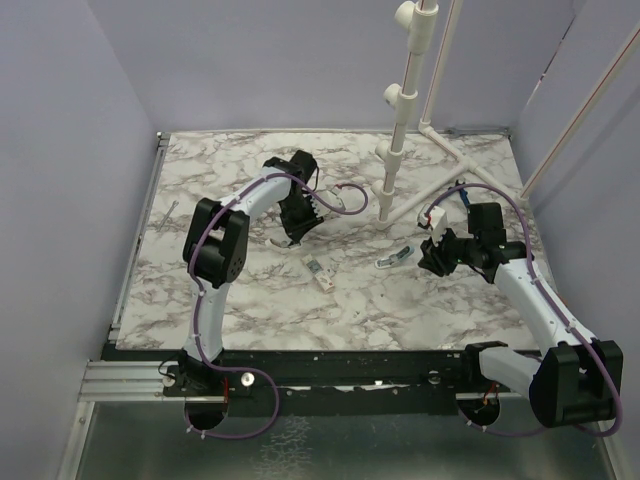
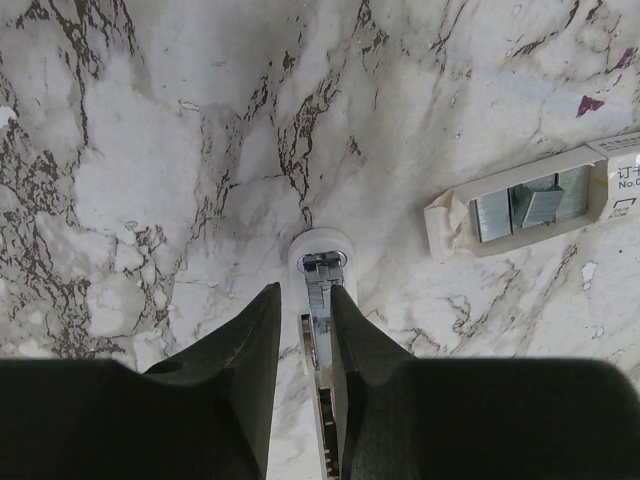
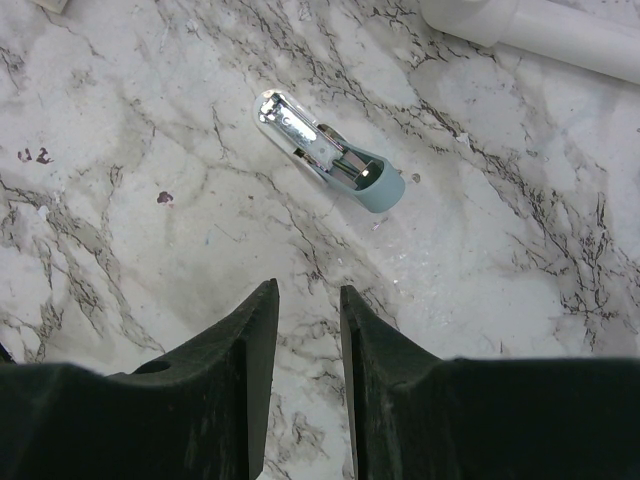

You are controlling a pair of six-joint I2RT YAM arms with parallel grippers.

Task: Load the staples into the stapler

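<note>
A stapler part with a metal channel [image 2: 322,290] lies on the marble below my left gripper, whose fingers are part open over it with nothing seen held. An open staple box [image 1: 318,272] [image 2: 470,200] holds grey staple strips [image 2: 535,205] and lies beside it. A pale blue-and-metal stapler piece [image 1: 395,256] [image 3: 330,153] lies right of the box. My right gripper is just right of that piece, its fingers apart with only table between them.
A white pipe frame [image 1: 450,180] stands over the back right. A thin rod [image 1: 168,216] lies at the far left. The front middle is clear marble.
</note>
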